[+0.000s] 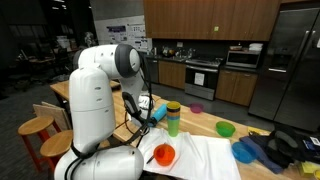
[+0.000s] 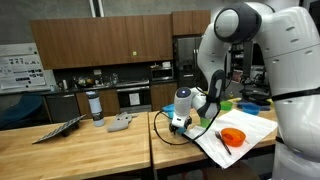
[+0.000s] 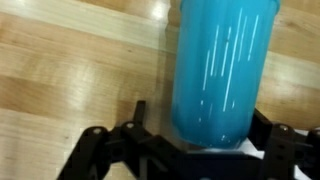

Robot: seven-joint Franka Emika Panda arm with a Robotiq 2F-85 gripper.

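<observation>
A blue cup-like cylinder (image 3: 218, 75) with white vertical streaks fills the upper middle of the wrist view. My gripper has it between the fingers, which are part open. The left finger (image 3: 140, 112) is clear of the cylinder by a visible gap, while the right one lies close against its edge; contact there is unclear. In exterior view 1 the blue cylinder (image 1: 157, 112) is at the gripper (image 1: 146, 118), low over the table. The gripper (image 2: 182, 126) partly hides it in exterior view 2.
A stack of cups, yellow on top and green at the bottom, stands just right of the gripper. An orange bowl (image 1: 164, 155) rests on a white cloth (image 1: 205, 155). Green bowl (image 1: 225, 129) and blue bowl (image 1: 243, 152) are farther right. The table's left half (image 2: 75, 150) has free room.
</observation>
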